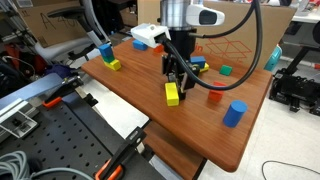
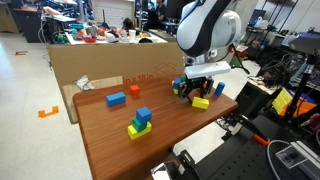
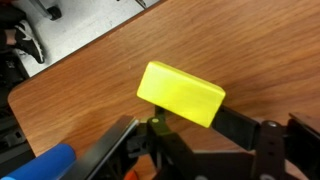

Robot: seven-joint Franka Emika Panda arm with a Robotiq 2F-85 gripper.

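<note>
A yellow block [image 1: 172, 94] rests on the wooden table [image 1: 140, 93], near its front edge. My gripper [image 1: 181, 83] is down low at the block's far side. In the wrist view the gripper's [image 3: 192, 119] dark fingers stand apart at the near edge of the yellow block [image 3: 181, 92], one toward each end. The right finger [image 3: 236, 127] seems to meet the block's corner; whether both pads press on it cannot be told. From exterior view 2, the yellow block [image 2: 200, 102] shows just in front of the gripper.
Right of the gripper are a red block [image 1: 217, 90] and a blue cylinder [image 1: 234, 114]. A blue-and-yellow stack [image 2: 141, 122] stands at the table's other end. Cardboard [image 1: 233, 39] walls off the back. Open wood lies between the yellow block and the stack.
</note>
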